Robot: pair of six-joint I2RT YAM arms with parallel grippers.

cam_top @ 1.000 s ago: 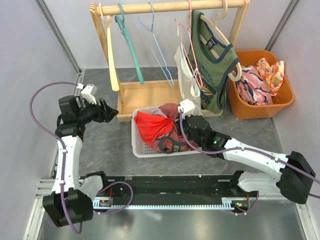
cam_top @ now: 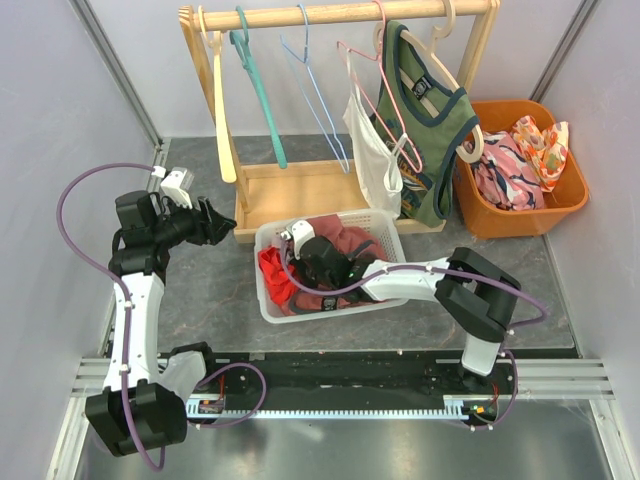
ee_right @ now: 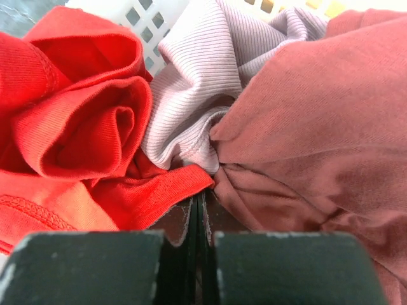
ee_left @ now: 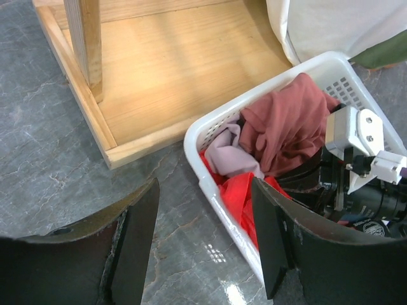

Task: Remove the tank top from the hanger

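A white tank top (cam_top: 372, 150) hangs from a pink hanger (cam_top: 392, 85), and a green tank top (cam_top: 425, 120) hangs from a wooden hanger (cam_top: 470, 145) to its right. My right gripper (cam_top: 290, 250) is down in the white basket (cam_top: 262, 295). In the right wrist view its fingers (ee_right: 280, 264) are shut together, with the tips hidden among red cloth (ee_right: 82, 127), mauve cloth (ee_right: 197, 82) and brown-red cloth (ee_right: 318, 140); whether any fabric is pinched cannot be seen. My left gripper stands open at the left, nothing between its fingers.
Empty wooden, teal and blue hangers (cam_top: 318, 95) hang on the rack rail (cam_top: 340, 14) to the left. An orange bin (cam_top: 510, 222) with patterned clothes stands at the back right. The grey floor (cam_top: 215, 300) beside the basket is clear.
My right gripper has moved left and lower into the basket. The basket has shifted slightly left; its red cloth is now bunched at the left. The pink hanger swung. The left arm stayed still.
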